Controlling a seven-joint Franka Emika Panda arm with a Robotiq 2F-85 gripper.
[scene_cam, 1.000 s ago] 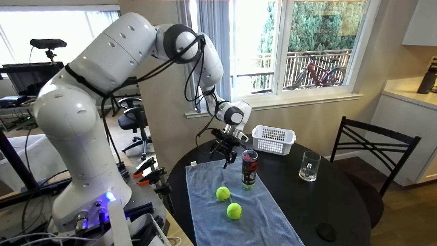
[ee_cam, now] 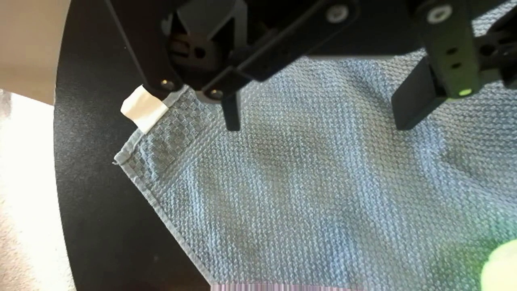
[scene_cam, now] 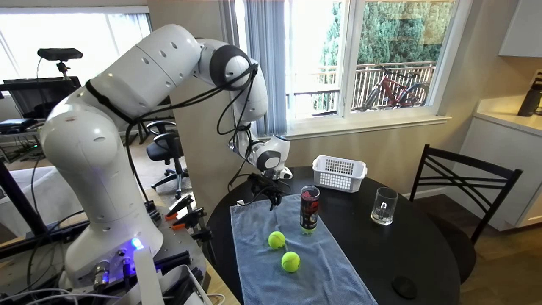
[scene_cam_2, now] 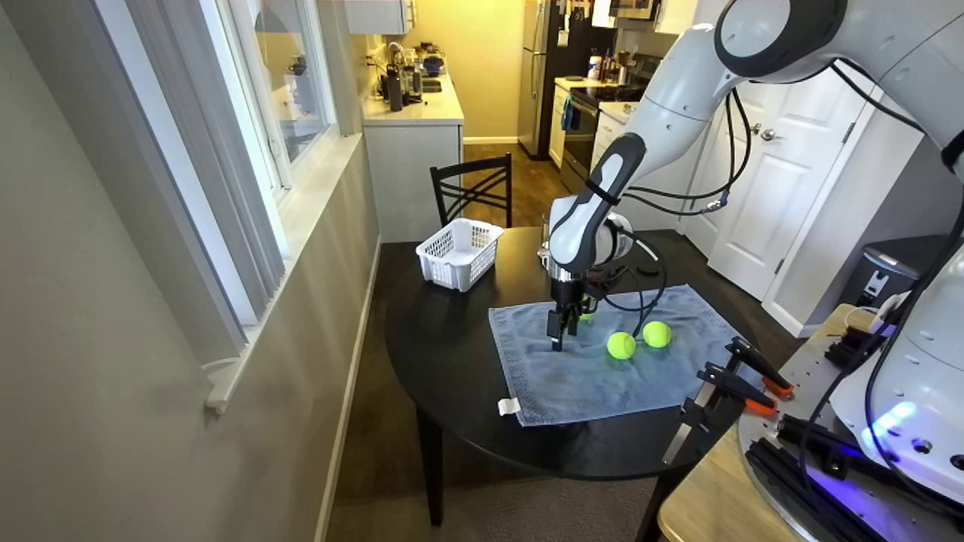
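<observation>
My gripper stands open over the corner of a blue towel, its two fingers far apart with only towel visible below them. In exterior view 1 the gripper is at the towel's far end, left of a clear tube with a black and red label. Yellow-green shows at the tube's bottom. Two tennis balls, a farther one and a nearer one, rest on the towel. One ball is cut off at the wrist view's lower right corner. Whether the fingertips touch the towel, I cannot tell.
A white basket sits at the table's back edge, empty as far as exterior view 2 shows. A drinking glass stands on the right and a dark round disc lies near the front. Bare table separates towel and glass.
The gripper and forearm have shifted left and somewhat lower, away from the basket and tube. The balls, tube, towel, basket and glass have stayed put.
</observation>
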